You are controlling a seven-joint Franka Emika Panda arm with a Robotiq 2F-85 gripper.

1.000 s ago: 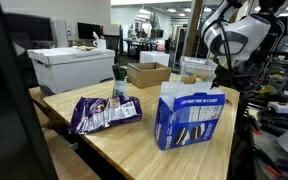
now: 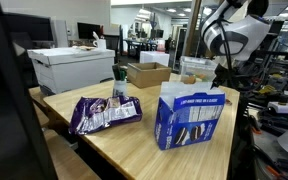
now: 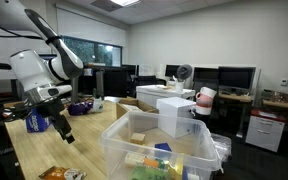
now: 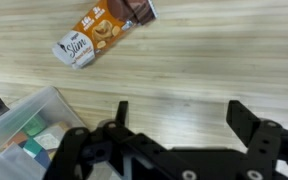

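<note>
My gripper is open, its two black fingers wide apart with only bare tabletop between them. Ahead of the fingers and to the left, an orange-brown snack packet (image 4: 102, 32) with "Slim" lettering lies flat on the table in the wrist view. Exterior view 2 has the same packet (image 3: 62, 173) at the bottom edge, nearer the camera than the gripper. A clear plastic bin (image 4: 46, 108) is at the left of the wrist view; exterior view 2 shows this bin (image 3: 134, 162) holding several coloured items.
In exterior view 1, a blue box (image 2: 189, 125) stands in front, with a purple bag (image 2: 106, 114) to its left. A cup of pens and a cardboard box (image 2: 149, 76) are farther back. Bare wood (image 4: 184, 75) lies under the gripper.
In exterior view 1 the arm has stayed still. The blue box, purple bag and cardboard box have stayed put.
</note>
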